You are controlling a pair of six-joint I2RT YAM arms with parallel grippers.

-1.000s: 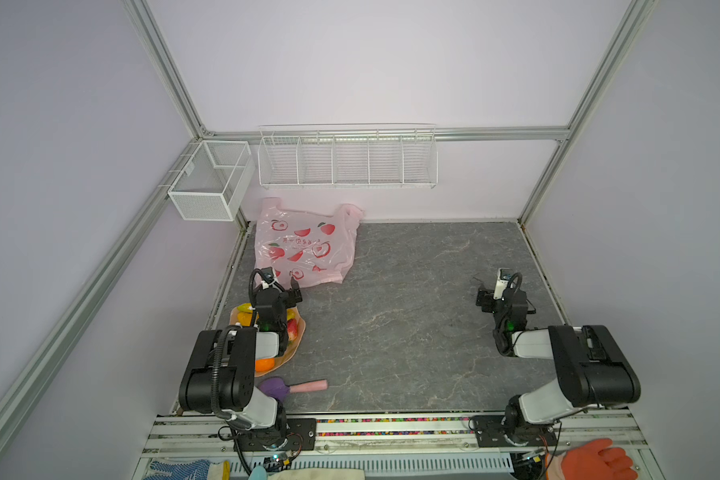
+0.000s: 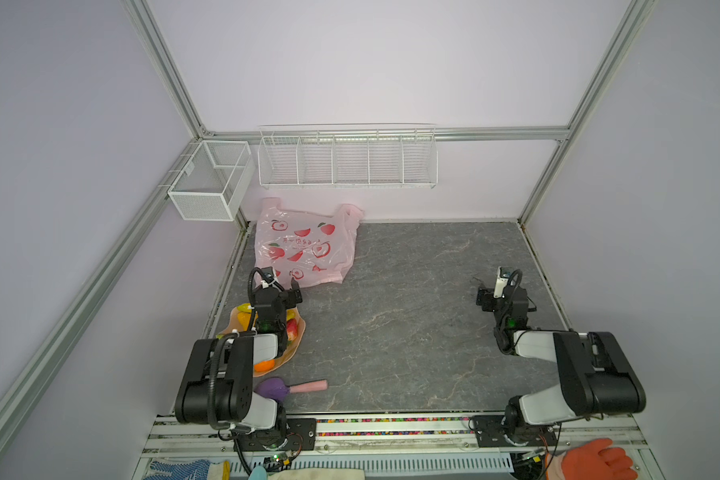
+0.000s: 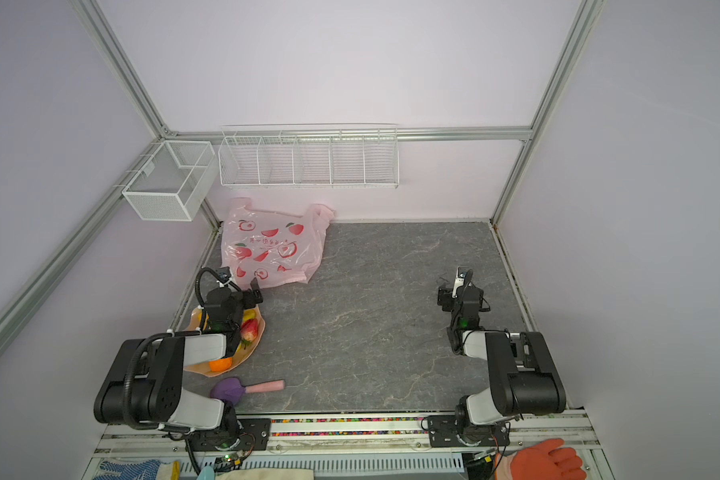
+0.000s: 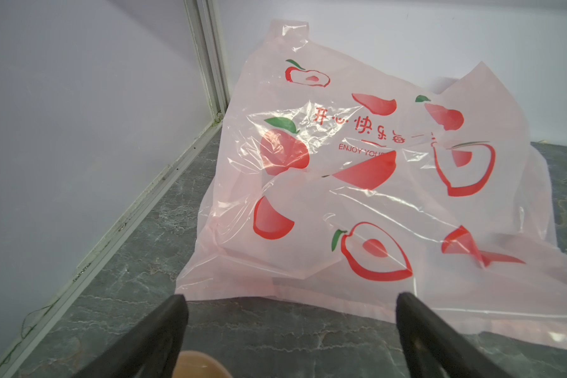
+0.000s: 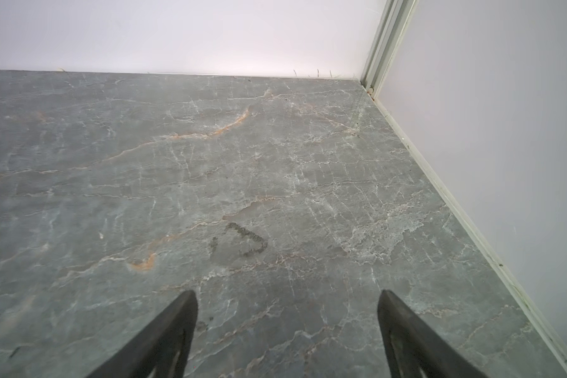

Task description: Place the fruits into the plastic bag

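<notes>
A pink plastic bag [image 2: 308,240] printed with red fruit lies flat at the back left of the grey table, filling much of the left wrist view [image 4: 371,208]. A round tray [image 3: 260,336] at the front left holds fruit, including an orange [image 2: 264,365], a red fruit [image 3: 249,330] and yellow fruit [image 2: 244,309], partly hidden by the left arm. My left gripper hovers near the bag's front edge, open and empty. My right gripper is open and empty over bare table at the right.
A purple spatula [image 2: 272,389] with pink handle lies at the front left. Wire baskets [image 2: 348,160] hang on the back wall and left corner. The middle and back right of the table [image 2: 424,296] are clear.
Both arms' rear sections have shifted slightly in the top left view. The bag and fruit have not moved.
</notes>
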